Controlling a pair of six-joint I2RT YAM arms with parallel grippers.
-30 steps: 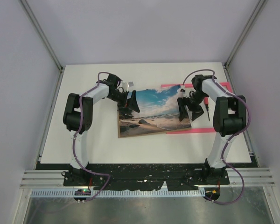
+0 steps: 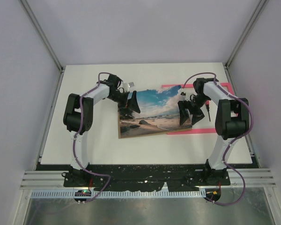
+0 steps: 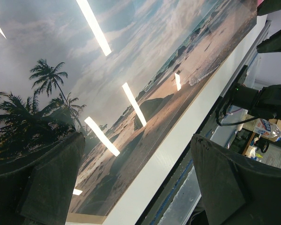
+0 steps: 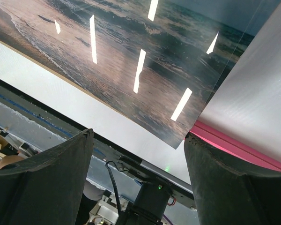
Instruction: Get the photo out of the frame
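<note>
A glossy beach photo (image 2: 150, 119) with palms, sea and sand lies flat on the white table. Its right end overlaps the pink frame (image 2: 192, 131), whose pink edge (image 4: 234, 145) also shows beyond the photo's corner in the right wrist view. Over the photo's left part, my left gripper (image 2: 132, 104) is open, and its wrist view has the photo (image 3: 126, 61) between and beyond the spread fingers. My right gripper (image 2: 189, 118) stands open over the photo's right end; the corner of the photo (image 4: 173, 133) appears between its fingers, not gripped. Contact with the photo cannot be judged.
A thin dark item (image 2: 208, 112) lies inside the frame's area, beside the right gripper. Bare white table (image 2: 145, 152) stretches in front of the photo, and more is free at the left. Light strips reflect off the photo's surface.
The right gripper has shifted slightly towards the front edge of the table over the photo's right end. Left arm, photo and frame look unmoved.
</note>
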